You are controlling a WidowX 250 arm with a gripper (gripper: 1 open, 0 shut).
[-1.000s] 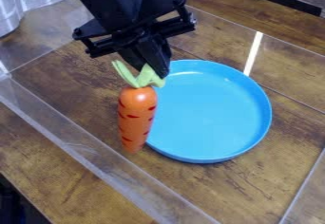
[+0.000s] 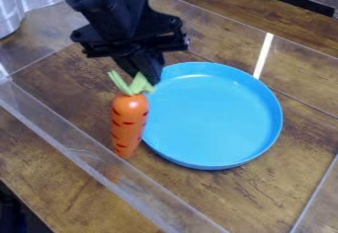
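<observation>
An orange toy carrot [image 2: 126, 123] with pale green leaves hangs upright at the left side of a blue plate [image 2: 211, 118], its top just under my black gripper [image 2: 142, 77]. The gripper's fingertips are at the leaves and look closed on them, though the fingers are mostly hidden by the wrist housing.
The plate lies on a brown wooden table [image 2: 258, 202] with free surface around it. A clear plastic edge runs diagonally across the lower left, and a pale object stands at the top left corner.
The gripper and the carrot have moved left and slightly down in the view over the last second. The plate has not moved.
</observation>
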